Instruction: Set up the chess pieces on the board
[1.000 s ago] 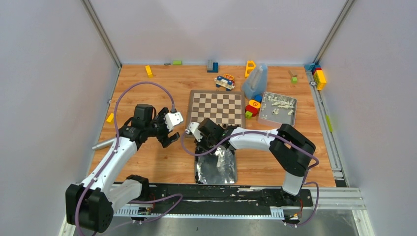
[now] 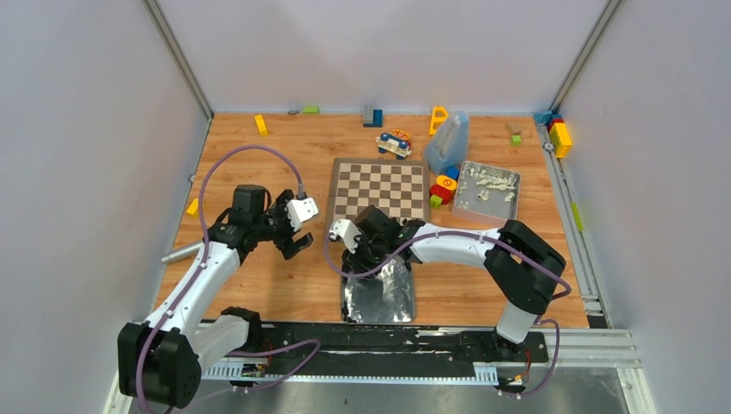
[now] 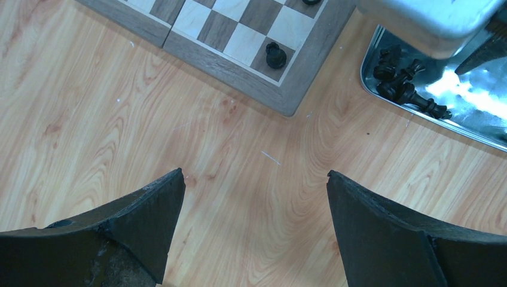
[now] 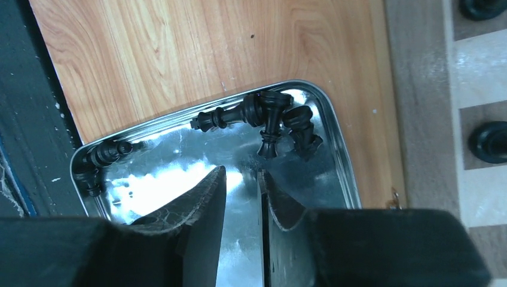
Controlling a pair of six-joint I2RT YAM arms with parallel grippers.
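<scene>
The chessboard (image 2: 379, 177) lies mid-table; black pieces stand on its near squares. Below it, a metal tray (image 2: 377, 297) holds several black pieces lying down, including a black king (image 4: 209, 119). My right gripper hangs low over that tray, fingers parted by a narrow gap, nothing seen held. My left gripper is open above bare wood left of the board, empty.
A tray of white pieces (image 2: 487, 190) sits right of the board, beside toy blocks (image 2: 444, 190) and a translucent blue object (image 2: 448, 142). The table left of the board is largely clear.
The right arm and its wrist have shifted slightly toward the right and front over the tray. The left arm has barely moved.
</scene>
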